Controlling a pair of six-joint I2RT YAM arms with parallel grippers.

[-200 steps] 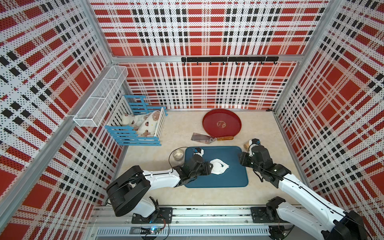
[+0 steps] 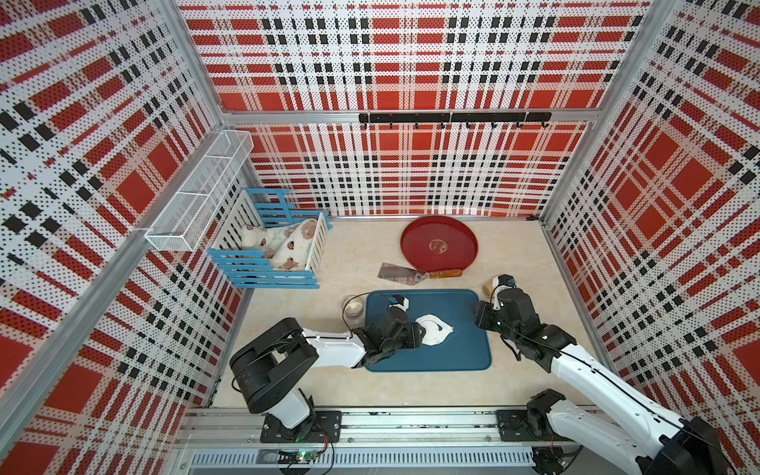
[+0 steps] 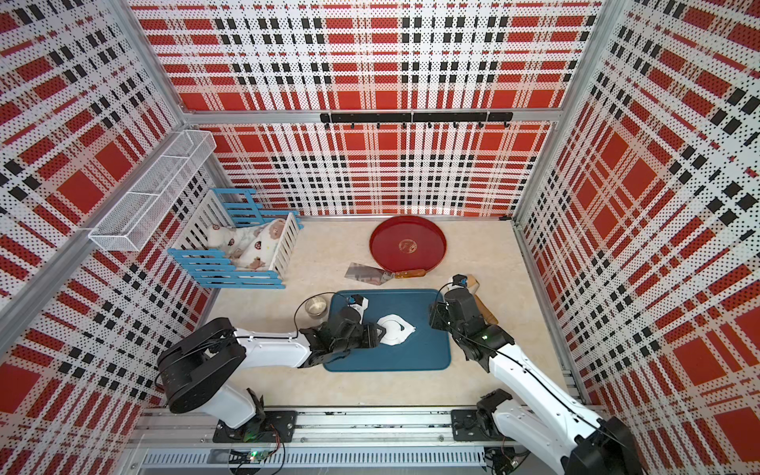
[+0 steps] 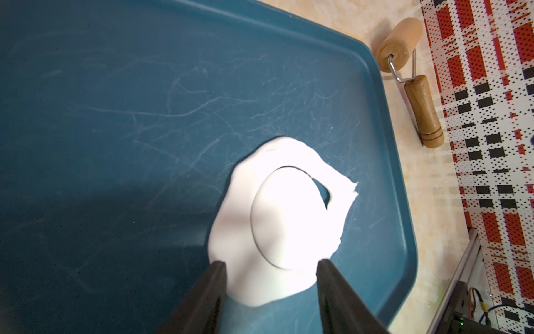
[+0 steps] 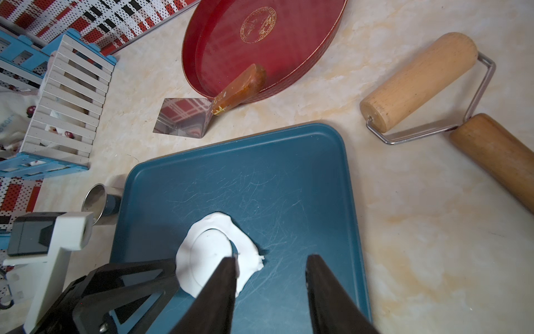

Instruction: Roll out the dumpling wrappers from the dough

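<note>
A flattened white dough sheet (image 4: 244, 250) lies on the blue tray (image 4: 139, 83). A round cut disc (image 4: 292, 217) shows within it, with a gap on one side where blue tray shows through. My left gripper is over the near edge of the dough, its fingers apart and nothing held. At the tray's right side my right gripper hangs above the tray, fingers apart and empty. The wooden rolling pin (image 5: 422, 80) rests on the table to the right of the tray. A metal cup (image 5: 101, 201) stands beside the tray's left edge.
Behind the tray lies a scraper (image 5: 183, 117) with a wooden handle touching the red round plate (image 5: 300, 50). A blue and white crate (image 2: 269, 269) with plush items stands at the back left. The table's back right is clear.
My left arm has moved slightly to the right, bringing its gripper closer over the dough. The right arm, the dough and the other things look unmoved.
</note>
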